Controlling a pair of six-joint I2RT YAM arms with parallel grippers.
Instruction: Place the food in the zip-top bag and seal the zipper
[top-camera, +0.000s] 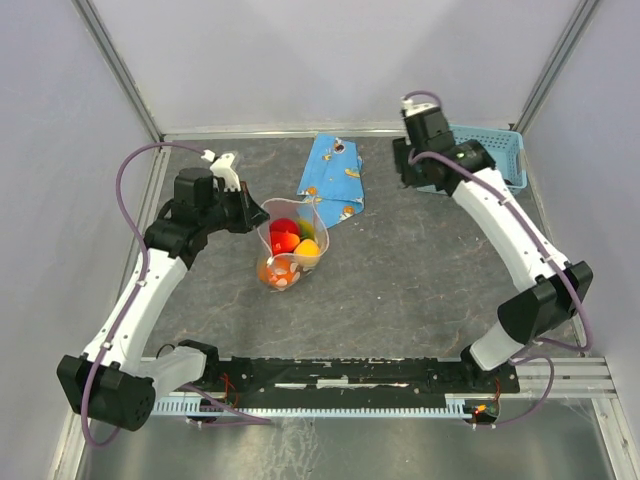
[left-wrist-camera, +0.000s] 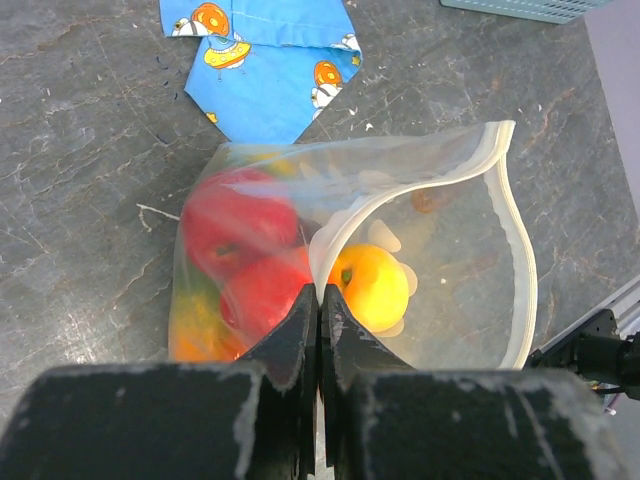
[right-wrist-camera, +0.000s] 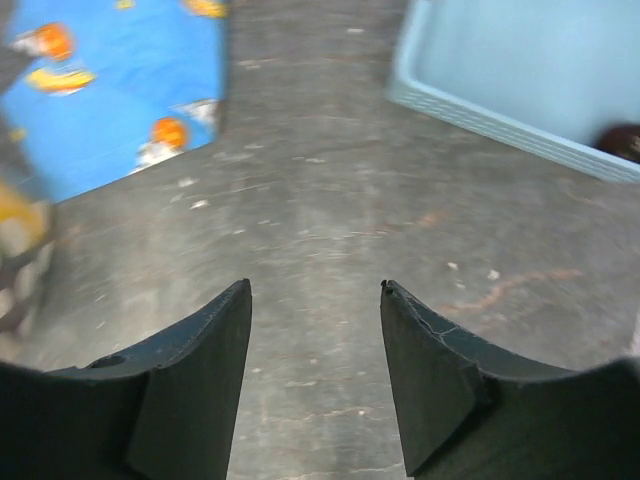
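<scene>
The clear zip-top bag (top-camera: 271, 263) stands left of centre with its mouth wide. Inside it are red pieces (left-wrist-camera: 235, 222) of play food, a yellow one (left-wrist-camera: 372, 287) and an orange one low down. My left gripper is shut on the bag's zip rim (left-wrist-camera: 340, 235). Apart from the bag, over bare table near the basket, my right gripper has its fingers spread, with nothing between them. The blue basket (right-wrist-camera: 480, 125) lies beyond it and holds a small dark item (right-wrist-camera: 622, 142).
A folded blue cloth (top-camera: 330, 170) with orange and yellow prints lies behind the bag. Bare grey table (top-camera: 400, 290) stretches across the front and middle. White walls close in the sides and back.
</scene>
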